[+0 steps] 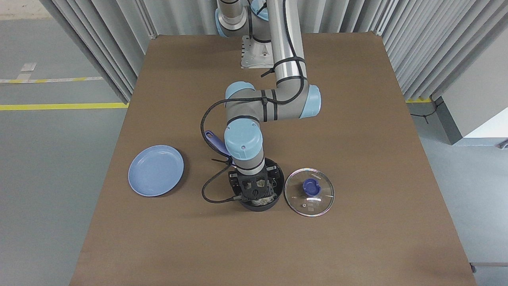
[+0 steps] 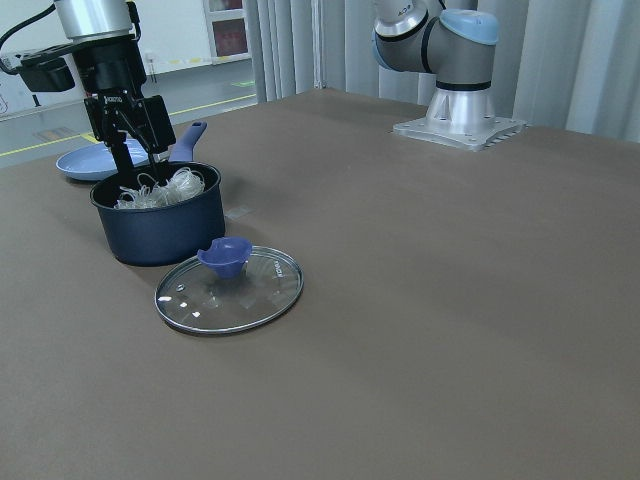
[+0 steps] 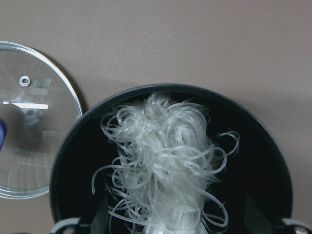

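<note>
My gripper (image 2: pixel 140 165) reaches down into a dark pot (image 2: pixel 160 235) with a blue handle (image 2: pixel 188 140), its fingers among white noodles (image 3: pixel 161 161). In the wrist view the fingertips sit at the bottom edge, either side of the noodle mass; whether they grip it is unclear. A blue plate (image 1: pixel 155 170) lies left of the pot in the front view. A glass lid (image 1: pixel 309 202) with a blue knob (image 1: pixel 310 186) lies right of the pot.
The brown table (image 1: pixel 381 214) is otherwise clear in front and to the right. The base (image 2: pixel 460 130) of an arm stands at the back.
</note>
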